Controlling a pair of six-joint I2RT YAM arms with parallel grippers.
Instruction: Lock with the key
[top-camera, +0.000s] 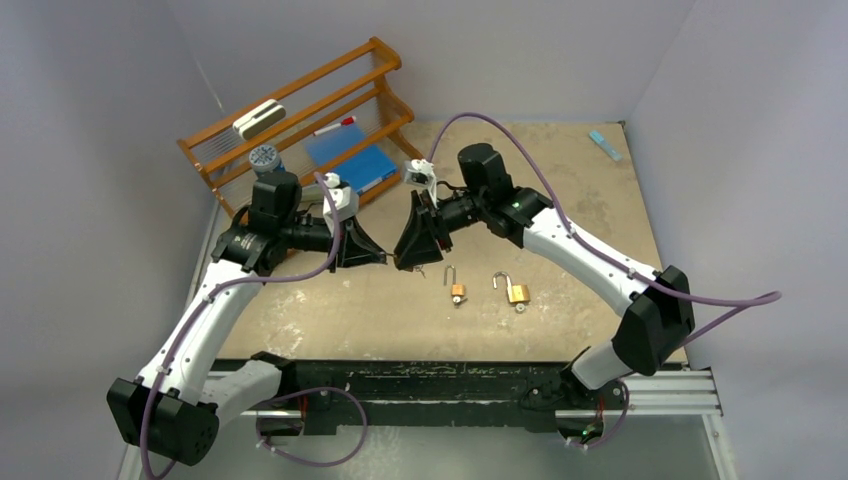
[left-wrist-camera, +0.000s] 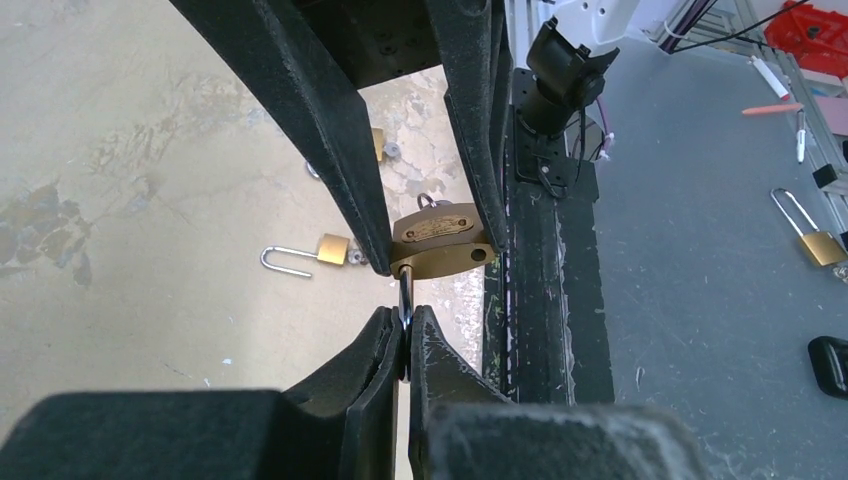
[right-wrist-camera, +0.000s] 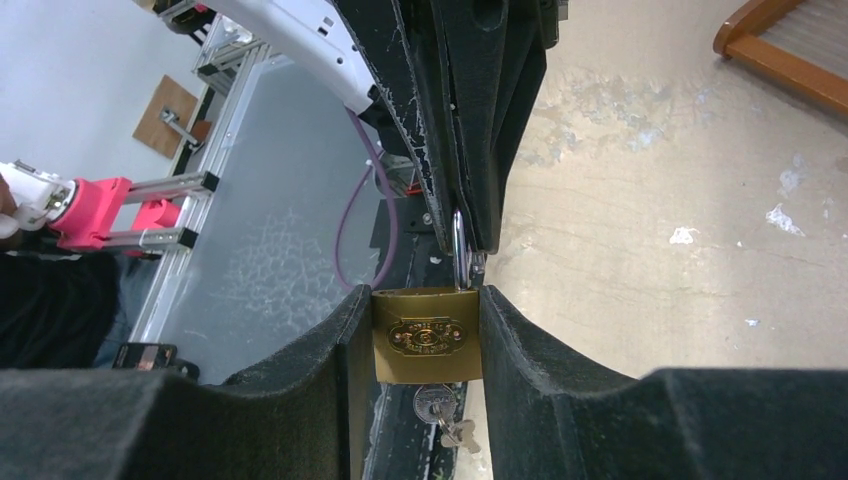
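A brass padlock (right-wrist-camera: 426, 340) hangs above the table between both grippers, held in my right gripper (top-camera: 405, 260), which is shut on its body. My left gripper (top-camera: 383, 257) is shut on the padlock's shackle (left-wrist-camera: 405, 285), facing the right gripper. Keys (right-wrist-camera: 455, 432) dangle under the padlock in the right wrist view; whether one sits fully in the keyhole is hidden.
Two more padlocks lie on the table, a small one (top-camera: 458, 292) and an open larger one (top-camera: 518, 295). A wooden rack (top-camera: 395, 65) with items stands at the back left. A blue object (top-camera: 605, 145) lies at the back right.
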